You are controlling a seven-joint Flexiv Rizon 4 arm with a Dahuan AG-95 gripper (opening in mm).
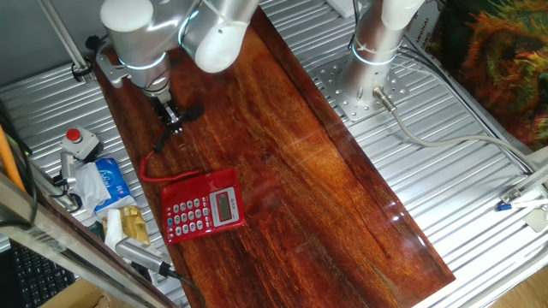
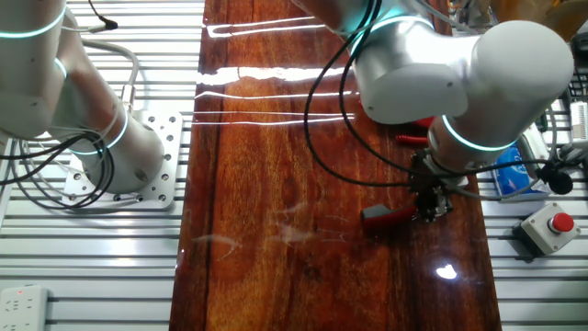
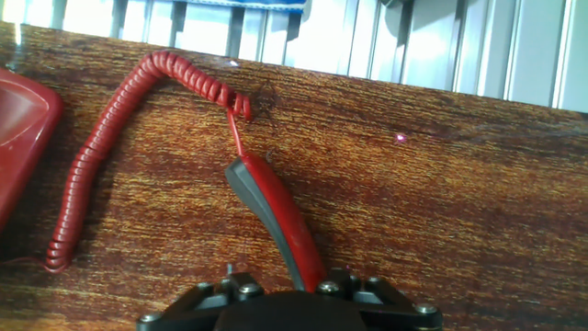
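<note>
A red and dark-grey telephone handset (image 3: 285,216) runs down between the fingers of my gripper in the wrist view. Its lower end is hidden by the gripper's body, so whether the fingers press on it is unclear. From its far end a coiled red cord (image 3: 96,147) loops toward the red phone base (image 1: 203,206), which lies keypad up on the wooden board. Seen from exterior view 1, my gripper (image 1: 175,125) is low over the handset's middle, and a dark handset end (image 1: 195,111) sticks out beside it.
The wooden board (image 1: 291,171) is clear to the right of the phone. Along its left edge are a red-buttoned box (image 1: 79,144), a blue and white packet (image 1: 103,184) and a grey handheld device (image 1: 141,254). My own arm's base column (image 1: 377,64) stands beyond the right edge.
</note>
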